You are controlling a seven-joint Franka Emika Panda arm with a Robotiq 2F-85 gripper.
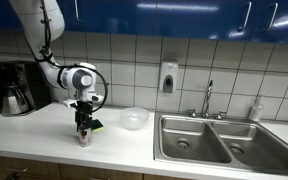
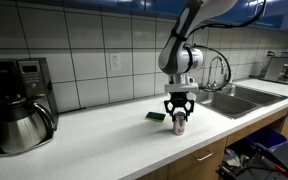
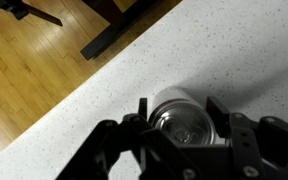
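A small can or bottle with a pale body and a round metallic top (image 3: 183, 128) stands upright on the white counter (image 3: 94, 125), close to its front edge. My gripper (image 2: 178, 114) points straight down over it and is shut on its upper part. In the wrist view the black fingers (image 3: 213, 113) flank the round top on both sides. The object's lower body (image 2: 179, 128) shows beneath the fingers in exterior view 2. From exterior view 1 the object (image 1: 85, 140) is partly covered by the gripper.
A green and yellow sponge (image 1: 96, 125) lies just behind the gripper. Farther right are a clear bowl (image 1: 134, 118) and the double sink (image 1: 222, 142). A coffee maker (image 1: 18, 88) stands at the left end. A blue bin sits below the counter.
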